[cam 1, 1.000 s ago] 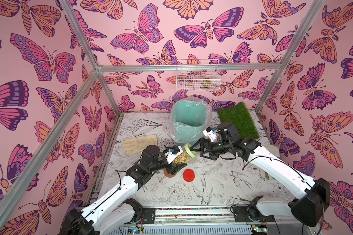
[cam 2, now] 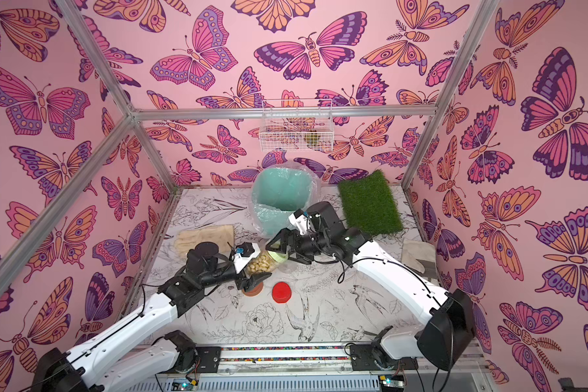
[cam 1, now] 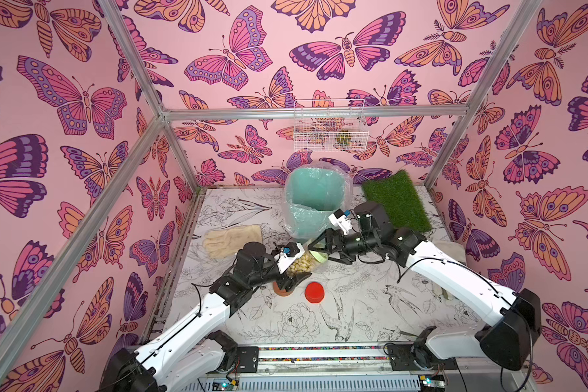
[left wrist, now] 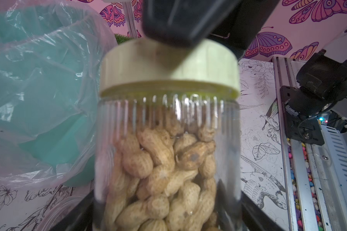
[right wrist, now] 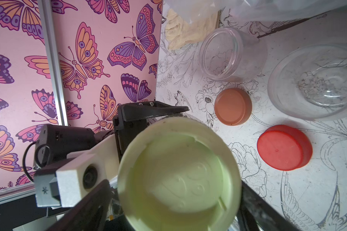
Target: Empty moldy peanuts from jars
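A peanut jar (left wrist: 162, 169) with a pale green lid (right wrist: 179, 177) is tilted between my grippers in the top views. My left gripper (cam 1: 294, 277) is around its body; whether the fingers grip it is unclear. My right gripper (cam 1: 330, 248) is open at the lid, its fingers over and beside the cap in both wrist views. One peanut near the top has a dark patch. An empty clear jar (right wrist: 250, 57), a clear container (right wrist: 312, 82), a brown lid (right wrist: 232, 106) and a red lid (right wrist: 281, 148) are on the table.
The bag-lined teal bin (cam 1: 317, 189) stands behind the grippers. Beige gloves (cam 1: 232, 241) lie at left, a grass mat (cam 1: 398, 199) at back right. A wire basket (cam 1: 330, 137) hangs on the back wall. The front right table is fairly clear.
My right gripper has moved left onto the jar's lid, covering more of it. My left arm and the jar look unchanged.
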